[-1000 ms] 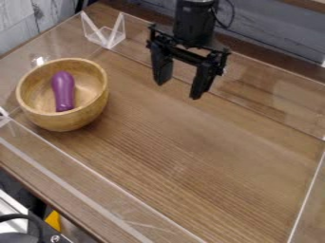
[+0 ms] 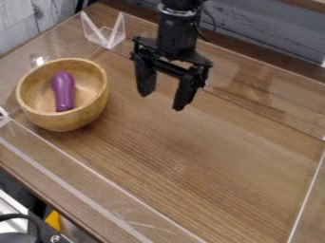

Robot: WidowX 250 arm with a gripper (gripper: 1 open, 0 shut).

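My black gripper (image 2: 168, 72) hangs from the top centre of the camera view, over bare wooden table, with its fingers spread open and nothing seen between them. At the left, a tan bowl (image 2: 86, 116) holds a purple elongated object (image 2: 63, 90), which is apart from the gripper.
A white wire-like stand (image 2: 106, 36) is at the upper left. Dark cables lie at the lower left edge. The centre and right of the wooden table (image 2: 210, 171) are clear, bounded by raised edges at back and right.
The gripper and arm have moved a little to the left across the table. The bowl and purple object are where they were.
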